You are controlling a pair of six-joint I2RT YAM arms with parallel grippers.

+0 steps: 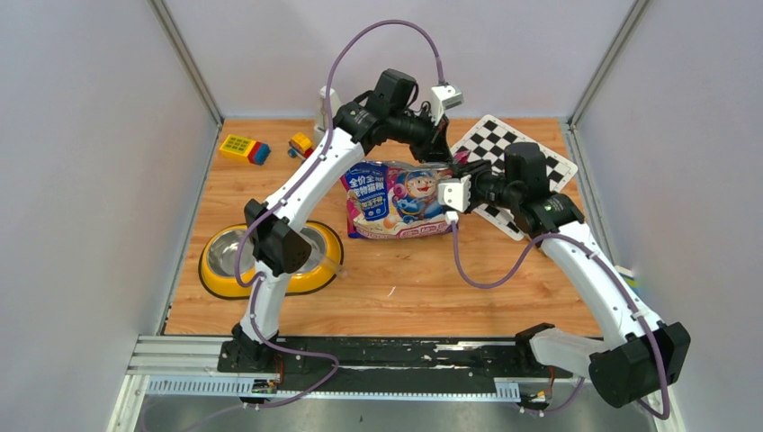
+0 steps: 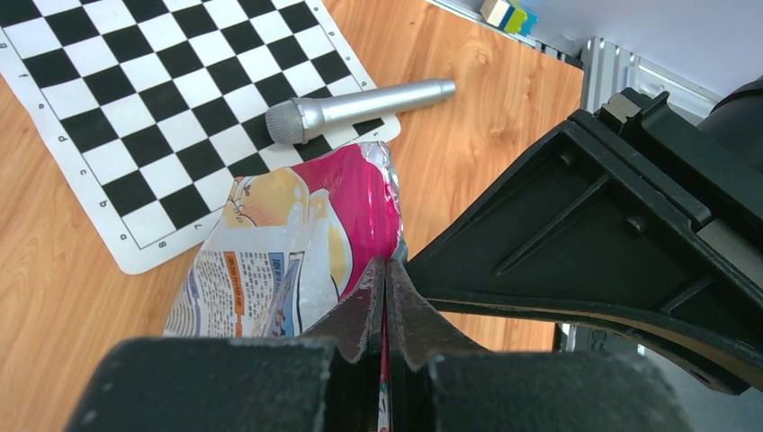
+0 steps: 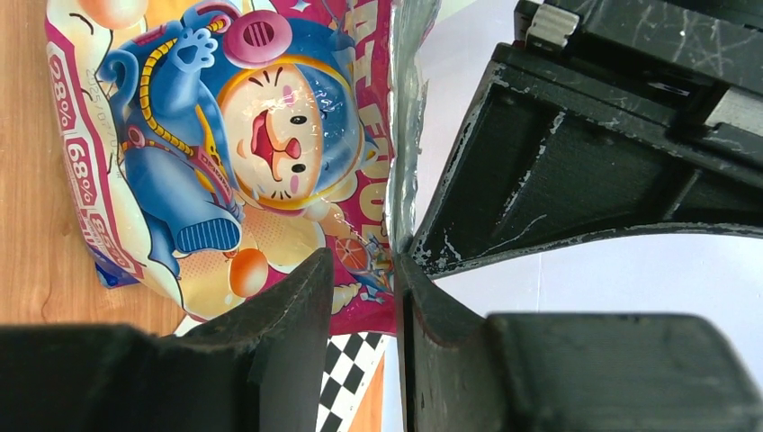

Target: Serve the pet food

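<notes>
A pink and blue pet food bag [image 1: 399, 202] stands upright mid-table, its printed face toward the front. My left gripper [image 1: 439, 158] is at its top edge; in the left wrist view its fingers [image 2: 363, 301] are closed together, with a thin pink strip of bag film showing between them. At the bag's right upper corner, my right gripper is open, and the bag's silvery sealed edge [image 3: 405, 135] runs down into the gap between its fingers. A yellow double feeder [image 1: 211, 279] with steel bowls sits at the left, partly covered by the left arm.
A clear handled item [image 1: 331, 262] lies over the right bowl. Toy blocks [image 1: 238, 148] lie at the back left. To the right of the bag, a checkered board [image 1: 504, 144] carries a silver microphone [image 2: 378, 103]. The front middle of the table is clear.
</notes>
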